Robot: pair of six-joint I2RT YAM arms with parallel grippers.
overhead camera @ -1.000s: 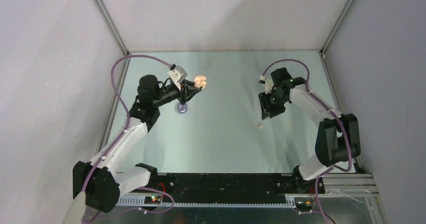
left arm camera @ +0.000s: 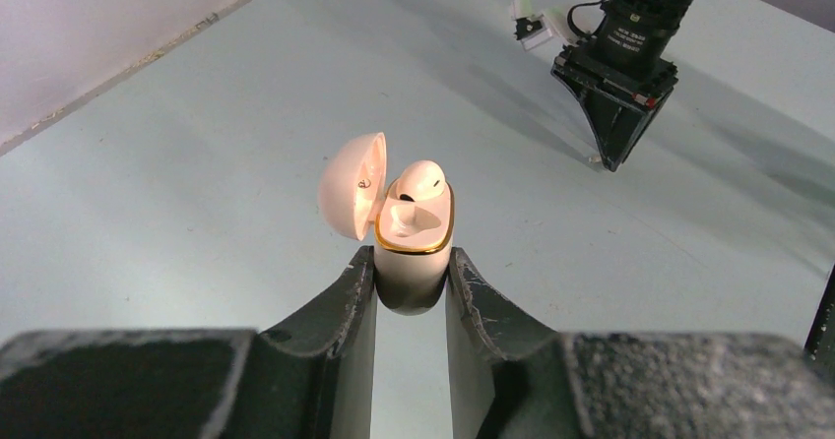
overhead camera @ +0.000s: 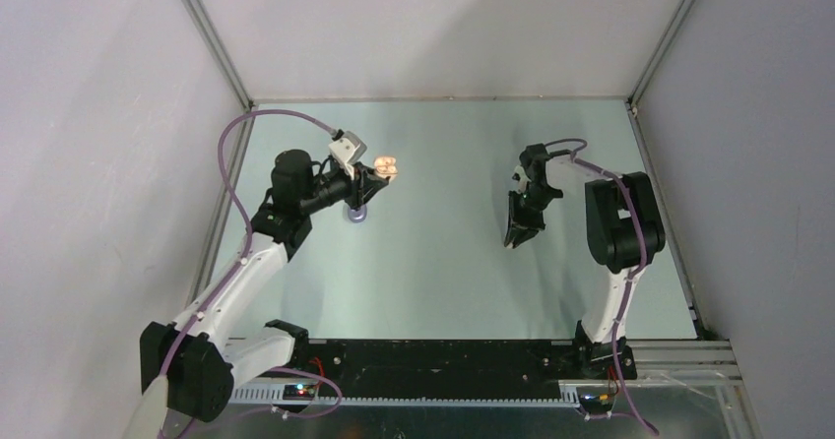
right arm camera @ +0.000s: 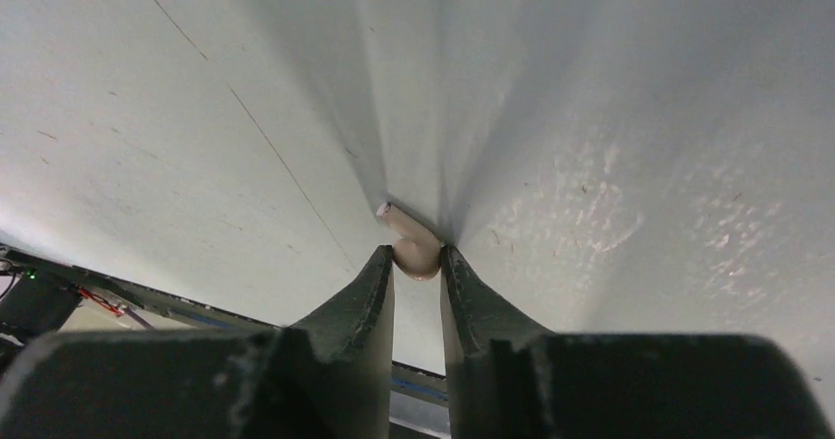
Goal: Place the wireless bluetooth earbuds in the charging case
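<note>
My left gripper (overhead camera: 376, 181) is shut on the pale pink charging case (left arm camera: 408, 277), held aloft with its lid (left arm camera: 347, 188) open and one earbud (left arm camera: 421, 178) visible in it. On the right, my right gripper (overhead camera: 510, 240) is down at the table surface, shut on the round head of a pale pink earbud (right arm camera: 417, 256), whose stem points up-left in the right wrist view. The earbud is mostly hidden by the fingers in the top view.
A small purple round object (overhead camera: 356, 214) lies on the table just below the left gripper. The middle of the pale table (overhead camera: 433, 252) is clear. Walls border it at the back and both sides.
My right arm has come down onto the earbud that lay on the table, and its gripper is now shut on it. The left arm has moved only very slightly.
</note>
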